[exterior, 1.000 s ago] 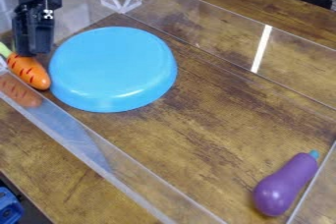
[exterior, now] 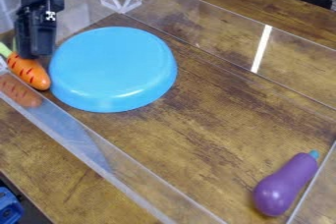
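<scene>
The dark gripper [exterior: 33, 41] is at the upper left, low above an orange carrot [exterior: 29, 71] that lies by the clear side wall. Whether its fingers are open or shut is hard to make out. A blue upturned plate or lid [exterior: 113, 66] lies just right of the carrot. A purple eggplant [exterior: 284, 186] lies at the lower right.
Clear walls [exterior: 105, 169] bound the wooden work surface. The middle and right of the surface [exterior: 210, 120] are bare except for the eggplant. A blue object [exterior: 7, 208] sits outside at the lower left corner.
</scene>
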